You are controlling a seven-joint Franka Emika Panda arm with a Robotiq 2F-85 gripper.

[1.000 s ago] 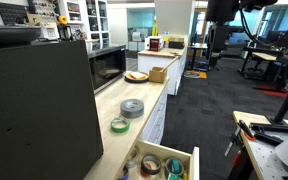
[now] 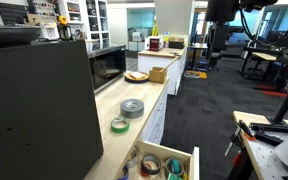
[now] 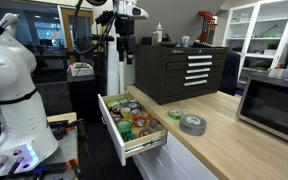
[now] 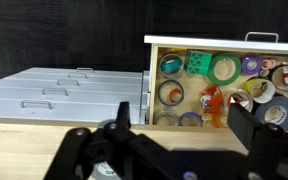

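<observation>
My gripper hangs high above the open drawer (image 4: pixel 199 41), its two fingers wide apart and nothing between them. In the second exterior view the gripper (image 3: pixel 121 44) points down, well clear of everything below. Inside the drawer lie several tape rolls, among them a green roll (image 4: pixel 223 69) and a grey-blue roll (image 4: pixel 275 113), plus an orange item (image 4: pixel 212 101) and a green box (image 4: pixel 198 62). On the counter sit a large grey tape roll (image 3: pixel 193 125) and a smaller green-rimmed roll (image 3: pixel 174 114).
A black cabinet with drawers (image 3: pixel 187 75) stands on the counter behind the open drawer. Farther along are a microwave (image 3: pixel 274 103) and, in the first exterior view, a small brown box (image 2: pixel 158 75). Open floor (image 2: pixel 209 115) lies beside the counter.
</observation>
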